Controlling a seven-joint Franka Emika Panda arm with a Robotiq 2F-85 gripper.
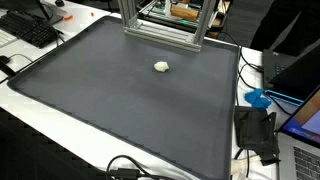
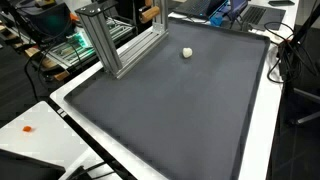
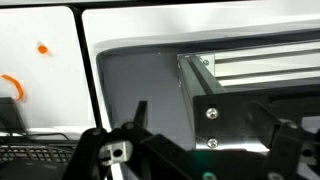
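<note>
A small pale, roundish object (image 1: 161, 66) lies on the dark grey mat (image 1: 130, 110), close to the metal frame. In the second exterior view the same pale object (image 2: 187, 52) rests near the mat's far edge. The wrist view does not show it. My gripper appears along the bottom of the wrist view, open, its dark fingers (image 3: 138, 116) apart. Below them is a dark metal frame part with screws (image 3: 211, 114), and I see nothing held. Neither exterior view shows the gripper clearly.
A metal frame (image 2: 125, 45) stands at the mat's edge, with a tan block (image 2: 150, 15) on it. A keyboard (image 1: 32, 29), cables, a blue item (image 1: 257, 98) and a laptop (image 1: 305, 125) lie around the mat. Most of the mat is bare.
</note>
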